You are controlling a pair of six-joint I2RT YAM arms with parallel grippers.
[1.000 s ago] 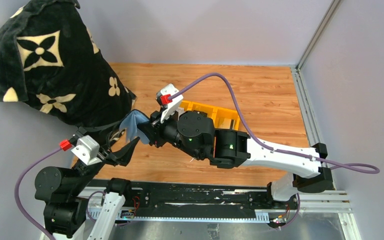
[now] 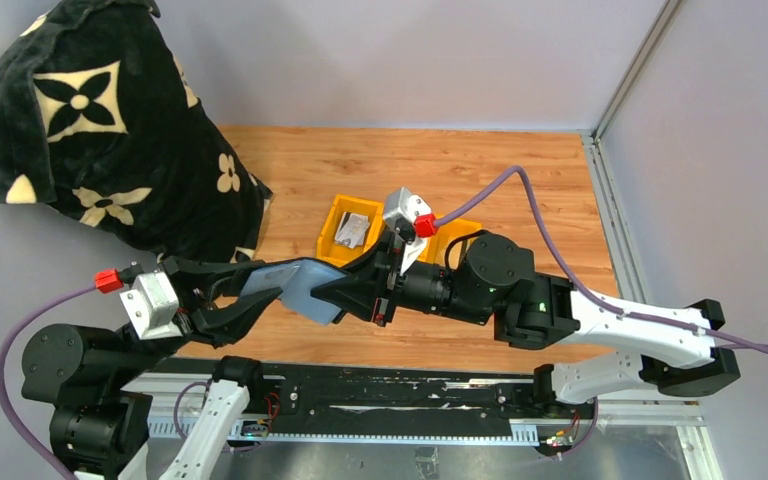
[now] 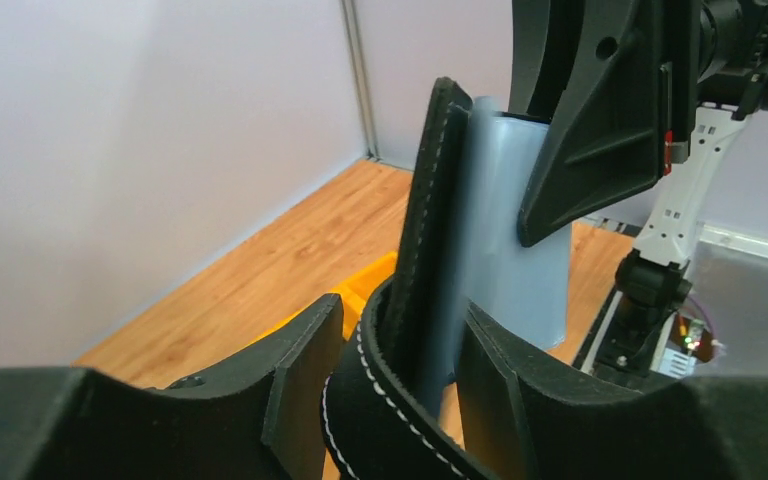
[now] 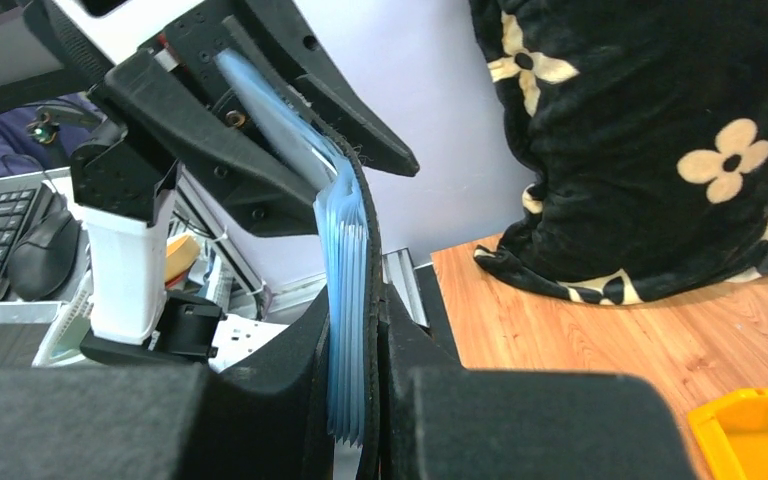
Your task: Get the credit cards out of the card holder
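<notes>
The card holder (image 2: 309, 292), with pale blue clear sleeves and a black cover, is held in the air between both arms. My right gripper (image 2: 345, 288) is shut on one end of it. In the right wrist view the stacked sleeves (image 4: 348, 270) stand edge-on above that grip. My left gripper (image 2: 267, 281) has its fingers spread around the other end. The left wrist view shows the black cover (image 3: 422, 190) and sleeves passing between those parted fingers; contact is hard to judge. Whether a card sits inside a sleeve cannot be made out.
A yellow bin (image 2: 326, 245) on the wooden table holds whitish cards (image 2: 353, 229). More yellow bin (image 2: 468, 228) shows behind the right arm. A black patterned cushion (image 2: 110, 140) fills the back left. The table's right side (image 2: 550, 250) is bare.
Both arms have moved apart: the right one rightward with the holder, the left one slightly leftward. The holder was bent and bunched; now it is stretched out flatter.
</notes>
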